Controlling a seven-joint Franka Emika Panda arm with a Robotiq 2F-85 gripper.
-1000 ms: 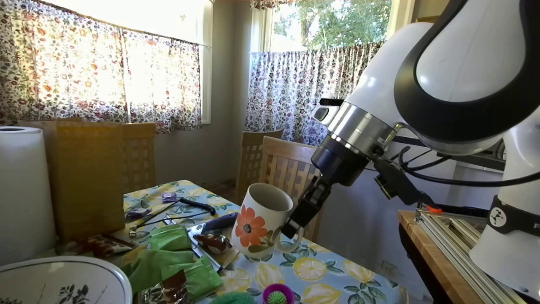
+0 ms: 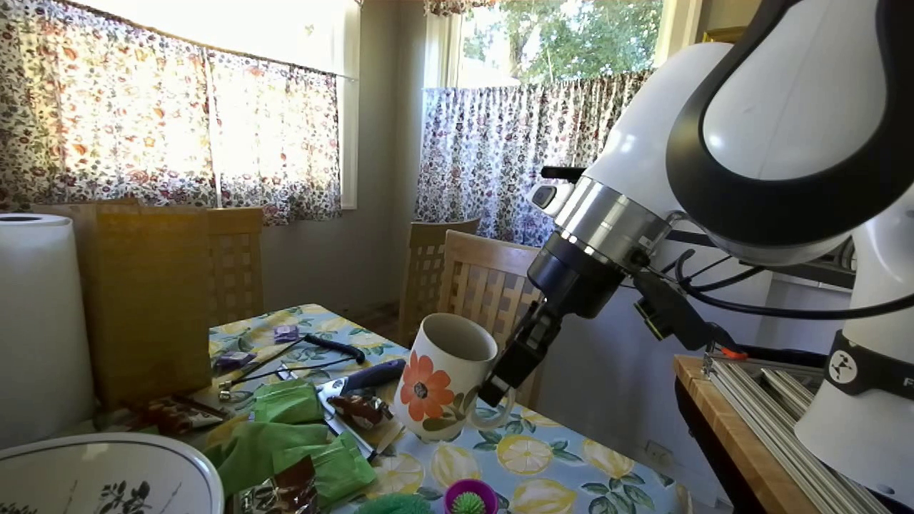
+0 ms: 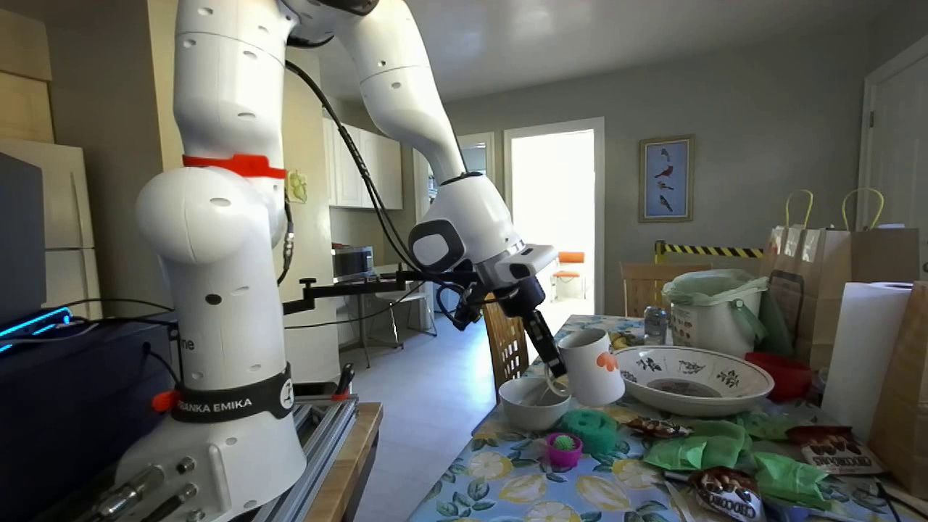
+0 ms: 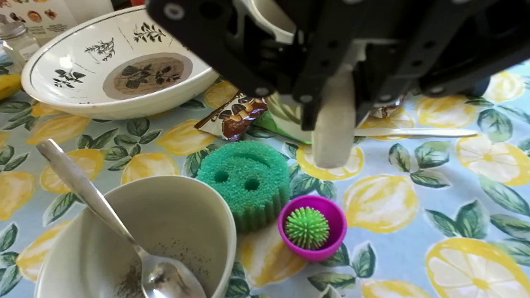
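A white mug [image 2: 445,377] with an orange flower hangs tilted above the lemon-print table. My gripper [image 2: 495,390] is shut on its handle [image 4: 333,124], which shows between the fingers in the wrist view. In exterior view 2 the mug [image 3: 591,370] is clear of the tabletop, near the small white bowl [image 3: 534,403]. Most of the mug's body is hidden behind the gripper in the wrist view, and its inside cannot be made out.
A spoon [image 4: 94,193] rests in the small bowl. Beside it are a green sponge [image 4: 243,181] and a magenta cup [image 4: 318,253] holding a spiky green ball. A large patterned bowl [image 3: 739,388] and several wrappers crowd the far side. Bare tablecloth [image 4: 397,263] lies right of the magenta cup.
The mug and my gripper have shifted very slightly down and to the right in exterior view 1. The grip on the handle looks the same.
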